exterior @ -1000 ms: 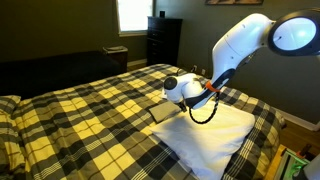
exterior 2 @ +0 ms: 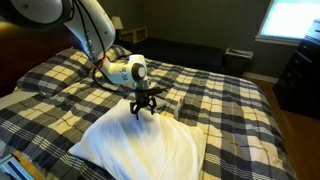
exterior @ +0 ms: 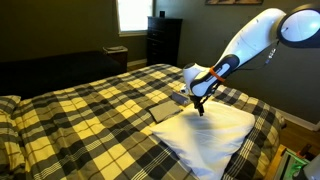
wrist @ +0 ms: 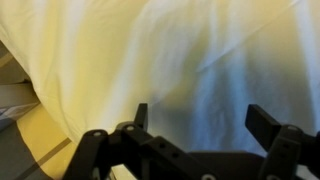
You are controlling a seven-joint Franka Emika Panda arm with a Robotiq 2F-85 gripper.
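A white cloth [exterior: 215, 132] lies spread over a plaid blanket, and in the second exterior view the same cloth [exterior 2: 150, 140] shows faint folds. My gripper [exterior: 199, 108] points down at the cloth's far part; in the second exterior view the gripper [exterior 2: 143, 107] is low over it. Whether the fingertips touch the fabric cannot be told. In the wrist view the gripper is open, its two dark fingers wide apart. Pale cloth [wrist: 205, 65], softly creased, fills most of that view, with nothing visibly pinched between the fingers.
Plaid blanket [exterior: 90, 130] covers the bed, with open room left of the cloth. A flat grey patch [exterior: 164, 109] lies beside the cloth. A small pale object [wrist: 15, 100] shows at the wrist view's left edge. A dark dresser [exterior: 166, 40] stands behind.
In the first exterior view my gripper has moved right, across the far part of the cloth. The cloth's outline looks about the same.
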